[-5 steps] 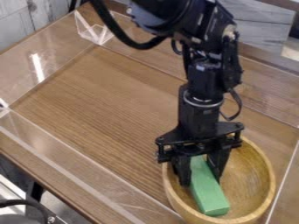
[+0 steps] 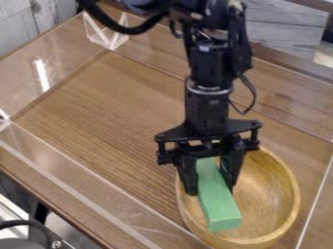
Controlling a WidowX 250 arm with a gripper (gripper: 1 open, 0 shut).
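My black gripper (image 2: 209,165) reaches down into a tan bowl (image 2: 285,207) at the lower right of the tray. Its fingers are shut on a green block (image 2: 217,204), an elongated piece held tilted within the bowl's outline. The top of the block is hidden behind the fingers.
The wooden tray floor (image 2: 104,117) is clear to the left and behind the bowl, bounded by clear walls. Black cables lie outside the tray at the lower left.
My gripper has moved up and slightly left in the view, and the green block has risen with it. The bowl sits slightly further left.
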